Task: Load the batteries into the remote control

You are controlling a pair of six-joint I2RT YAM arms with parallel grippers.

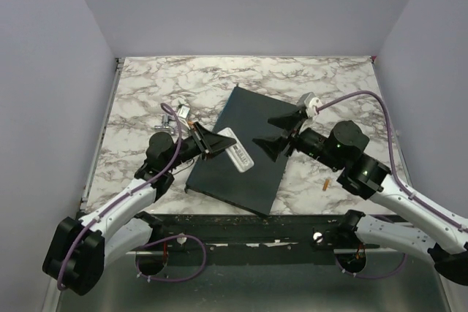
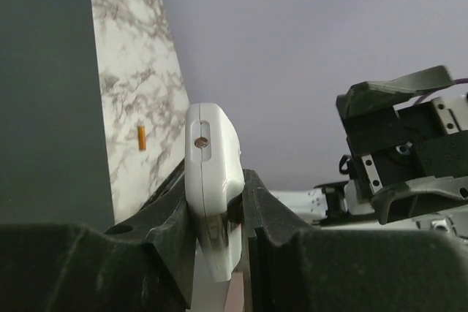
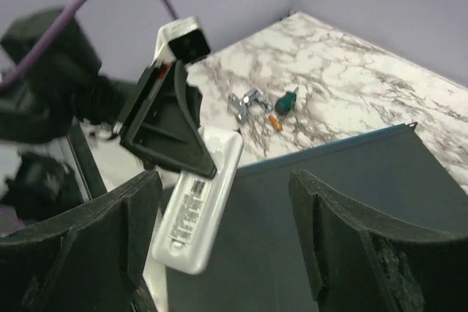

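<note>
A white remote control [image 1: 238,153] is held in my left gripper [image 1: 216,147], which is shut on it; in the left wrist view the remote [image 2: 212,151] stands end-on between the fingers, and in the right wrist view its labelled back shows. My right gripper [image 1: 272,137] is open and apart from the remote, to its right, with nothing between its fingers. An orange battery-like piece [image 1: 325,184] lies on the marble at the right, also visible in the left wrist view [image 2: 142,137]. Another small orange piece [image 3: 275,122] lies beside small tools.
A dark mat [image 1: 241,188] covers the middle of the marble table. A green tool [image 3: 286,103] and small metal items [image 3: 254,100] lie at the left. The back of the table [image 1: 314,78] is clear, with grey walls around.
</note>
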